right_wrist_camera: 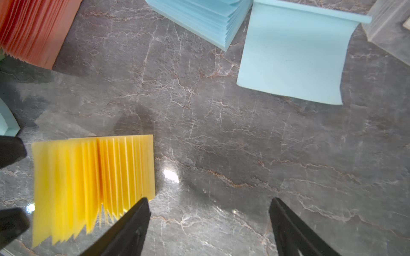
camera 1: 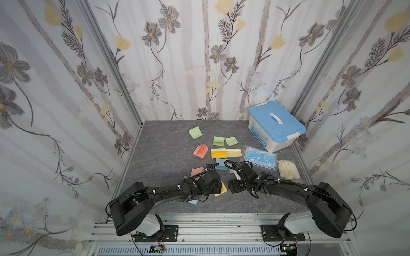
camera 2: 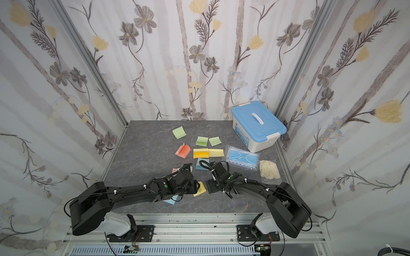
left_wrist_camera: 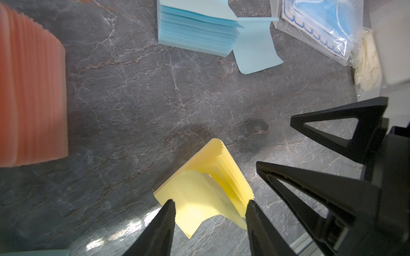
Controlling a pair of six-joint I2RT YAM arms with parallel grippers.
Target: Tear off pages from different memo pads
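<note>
A yellow memo pad (left_wrist_camera: pixel 209 187) with fanned pages and a curled top sheet lies on the dark table between both grippers. My left gripper is open over its near part, fingertips either side of the curled sheet. My right gripper hangs open just right of the pad (right_wrist_camera: pixel 126 166), with bare table between its fingers. A blue pad (right_wrist_camera: pixel 200 19) lies beyond, beside a loose blue sheet (right_wrist_camera: pixel 292 51); a salmon pad (left_wrist_camera: pixel 34 89) sits to the left.
Green (camera 1: pixel 195 132), red and yellow pads lie farther back. A lidded box (camera 1: pixel 276 123), bagged masks (camera 1: pixel 259 157) and a cream bundle (camera 1: pixel 288 169) occupy the right. The back-left table is clear.
</note>
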